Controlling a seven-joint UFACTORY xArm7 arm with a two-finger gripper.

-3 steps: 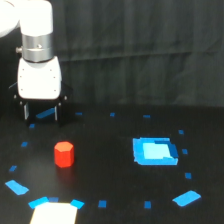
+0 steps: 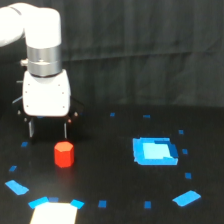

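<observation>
A red block (image 2: 64, 154) stands on the black table at left of centre, apart from everything around it. Above and slightly left of it in the picture is my gripper (image 2: 49, 133), pointing down. Its thin dark fingers (image 2: 66, 130) are spread wide, with nothing between them. The block shows whole, just below the right-hand finger in the image; how far apart they are in depth I cannot tell.
Blue tape frames a white patch (image 2: 156, 151) on the right. Blue tape strips (image 2: 186, 198) and small blue marks dot the table. At the front edge is a pale object (image 2: 54, 213), partly cut off. The table's middle is clear.
My gripper has come lower and a little to the right in the picture, closer to the red block. Its fingers remain apart, and the block has not moved.
</observation>
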